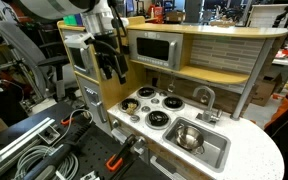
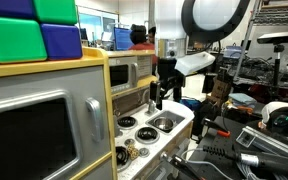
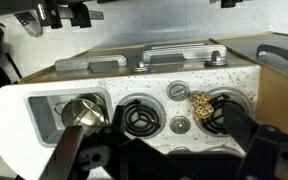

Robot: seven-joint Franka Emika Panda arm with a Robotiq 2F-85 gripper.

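High above the toy kitchen's stove, my gripper (image 1: 114, 72) hangs open and empty, fingers downward. From the other side, exterior view 2 shows the gripper (image 2: 160, 95) in the air in front of the kitchen. The white stove top (image 3: 166, 145) carries several dark round burners. A small yellow-brown thing (image 3: 201, 104) lies at the edge of one burner; what it is cannot be told. Inside the sink (image 3: 51, 104) sits a metal pot (image 3: 82, 112). In the wrist view, the dark fingers cover part of the stove.
A silver microwave (image 1: 156, 48) stands under the wooden shelf (image 1: 209, 73) behind the stove. The curved faucet (image 1: 207, 100) rises beside the sink. Cables (image 1: 32, 158) lie on the dark table in front. White counter (image 1: 249, 150) is bare at the right.
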